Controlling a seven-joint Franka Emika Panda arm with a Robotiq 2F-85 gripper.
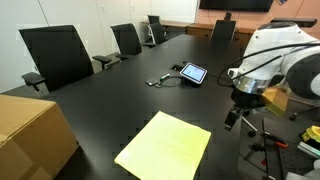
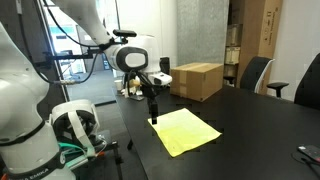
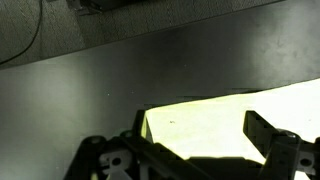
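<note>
A flat yellow sheet, cloth or paper, lies on the black table in front of the cardboard box. My gripper hangs over the table to the right of the sheet in exterior view 1, apart from it. In the wrist view the two black fingertips are spread wide and the gripper is open, with nothing held. Part of the sheet shows below and between them, its corner near the left finger. Exterior view 2 shows the sheet whole, with the white arm at its left.
A cardboard box stands at the table's left end. A tablet-like screen with cables lies farther down the table. Black chairs line one side. Much of the tabletop is bare.
</note>
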